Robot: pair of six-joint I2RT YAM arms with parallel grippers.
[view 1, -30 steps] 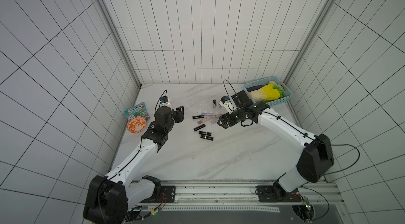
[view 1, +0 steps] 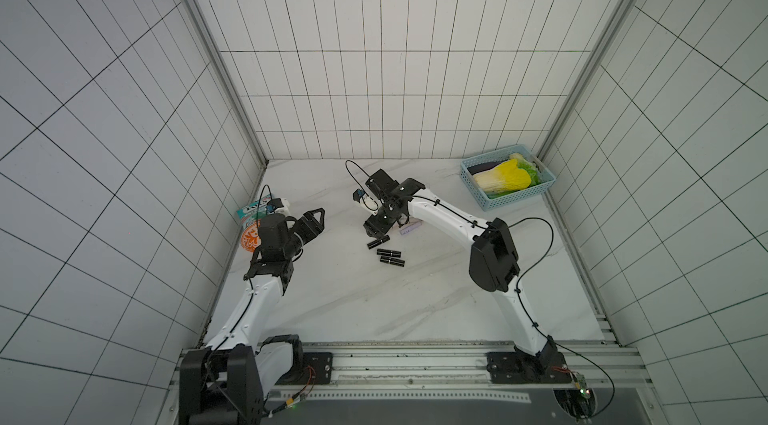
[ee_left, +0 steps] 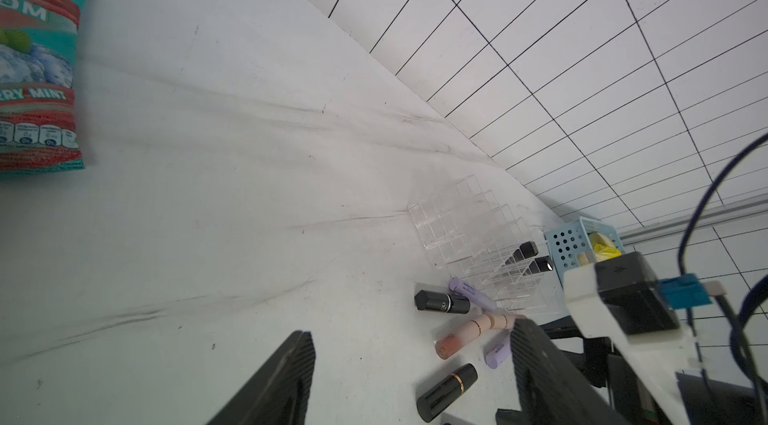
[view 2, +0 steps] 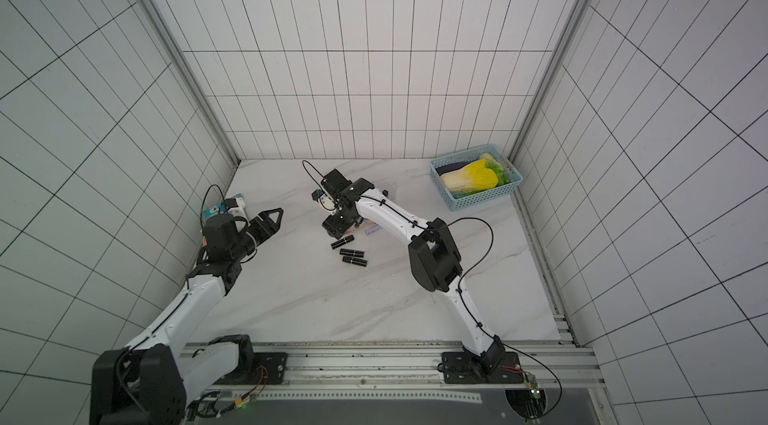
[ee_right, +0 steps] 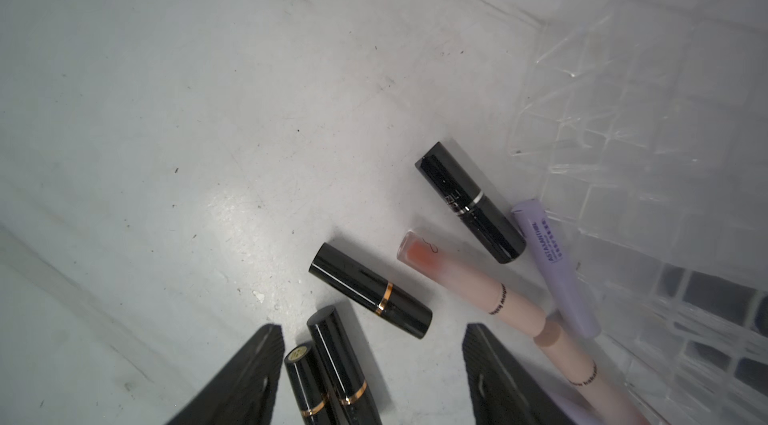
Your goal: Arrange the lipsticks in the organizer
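Observation:
The clear organizer [ee_left: 460, 229] stands at the back, two dark lipsticks [ee_left: 524, 250] upright in its cells. In the right wrist view, a silver-banded black lipstick [ee_right: 472, 202] and a purple tube [ee_right: 556, 269] lie beside the organizer [ee_right: 608, 113]. A peach gloss [ee_right: 472, 281] lies nearby, and a gold-banded black lipstick [ee_right: 370, 289] rests to its left. Two more black lipsticks [ee_right: 345, 365] lie side by side below. My right gripper is above them, fingers apart, holding nothing. Left of the group, my left gripper is open and empty.
A blue basket of vegetables [view 1: 508, 177] stands at the back right. A teal snack bag [ee_left: 40, 65] and an orange round item [view 1: 250, 237] lie at the left. The front of the table [view 1: 432, 305] is clear.
My right arm has swung left and now hangs over the lipsticks and organizer, covering part of them in the top left view. My left arm has drawn back to the left.

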